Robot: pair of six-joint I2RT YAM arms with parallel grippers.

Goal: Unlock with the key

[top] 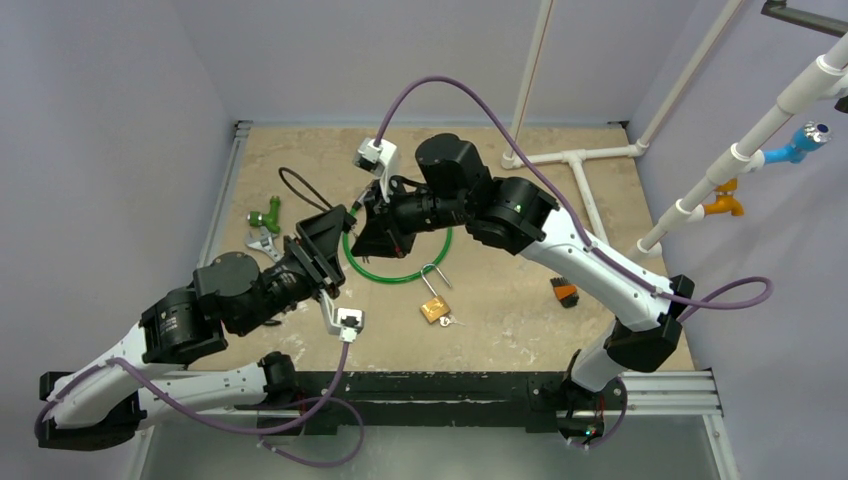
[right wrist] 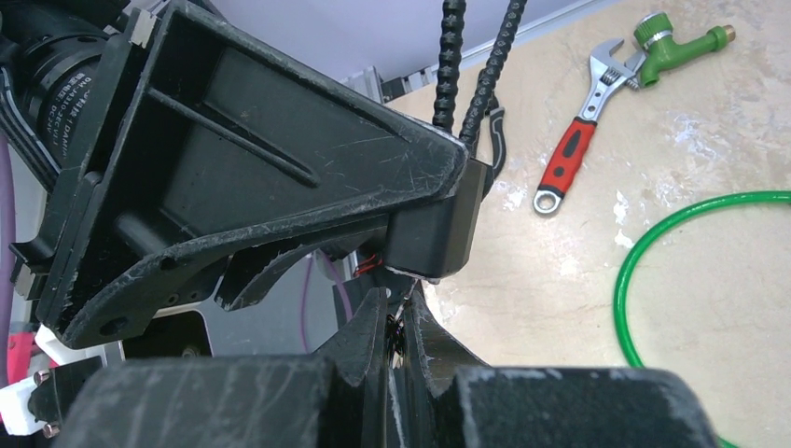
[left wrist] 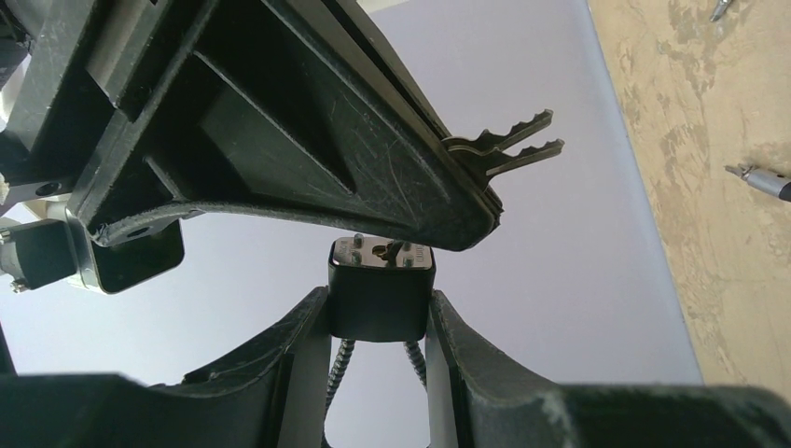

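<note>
In the left wrist view, my left gripper is shut on a black lock body (left wrist: 381, 289), its metal keyhole face upward and braided cable hanging below. Keys (left wrist: 508, 161) stick out between the fingertips of my right gripper, which is shut on them just above the lock. In the right wrist view, the lock (right wrist: 434, 233) is close beyond those fingertips; whether a key touches the keyhole is unclear. From the top, both grippers meet over the middle-left of the board.
A green hose loop (top: 390, 278), brass padlock (top: 434, 308), wrench (right wrist: 569, 154) and green nozzle (right wrist: 690, 51) lie on the board. White pipes with blue (top: 790, 150) and orange taps (top: 722, 205) run along the right. The board's front centre-right is mostly clear.
</note>
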